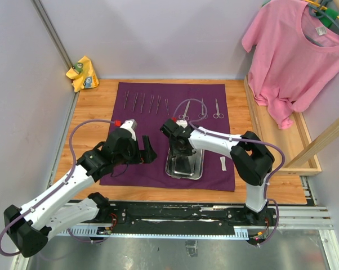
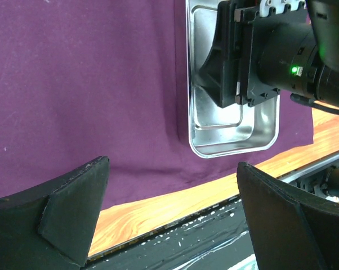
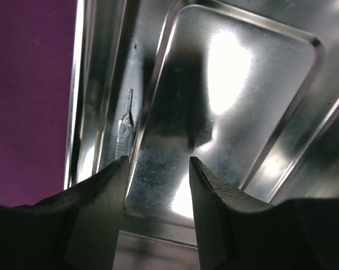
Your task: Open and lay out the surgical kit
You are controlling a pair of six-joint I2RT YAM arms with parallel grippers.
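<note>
On the purple cloth (image 1: 152, 174) lies a metal tray (image 1: 199, 166), its far part covered by my right arm in the top view. A slim metal scalpel handle (image 3: 124, 134) rests along the tray's left side, close to the left finger of my right gripper. That gripper is partly open, with no item seen between its fingers. My left gripper hangs over the cloth left of the tray, wide open and empty. Several tweezers (image 1: 142, 103) stand in a row at the back, followed by scissors (image 1: 217, 108) and similar tools.
A small white piece (image 1: 223, 163) lies right of the tray. Bare cloth is free on the left. A yellow bag (image 1: 83, 74) sits at the back left, and a wooden rack (image 1: 299, 147) with a pink shirt (image 1: 296, 53) stands at the right.
</note>
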